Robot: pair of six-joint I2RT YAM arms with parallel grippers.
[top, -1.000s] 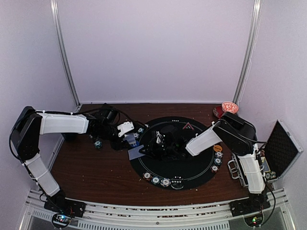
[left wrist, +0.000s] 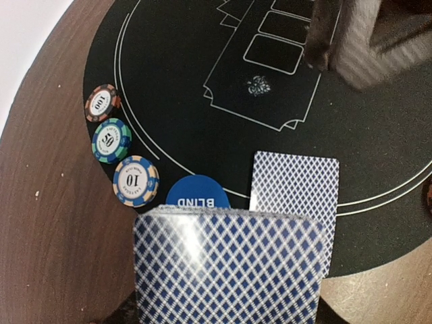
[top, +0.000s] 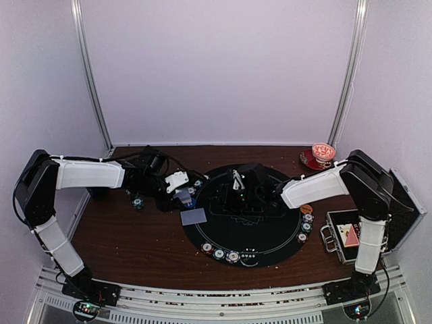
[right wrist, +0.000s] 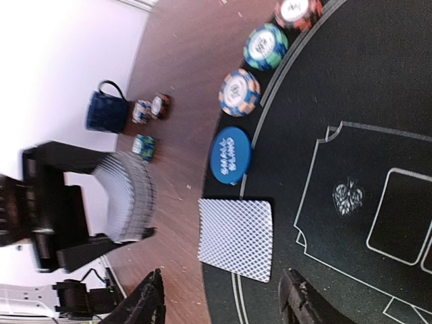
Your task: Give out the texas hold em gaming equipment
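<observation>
My left gripper [top: 177,196] is shut on a deck of blue-backed cards [left wrist: 229,270], held over the left rim of the black round poker mat [top: 263,236]. Blue-backed cards [left wrist: 295,177] lie face down on the mat's left edge, apart from the deck; how many are stacked there I cannot tell. In the right wrist view, a blue small blind button [right wrist: 231,155] lies beside those cards. Above the mat, to the right of these cards, my right gripper is open with nothing between its fingers. Chips [left wrist: 112,140] line the mat next to the button.
More chips [top: 233,256] sit along the mat's front edge, others [top: 306,227] on its right. An open metal case [top: 329,236] stands at the right, partly behind my right arm. A red cup [top: 323,152] is at the back right. The front left tabletop [top: 128,250] is clear.
My right gripper has moved away from the cards on the mat, rightward and back. Those cards now lie squarer, having turned slightly. The left arm and its deck have stayed still.
</observation>
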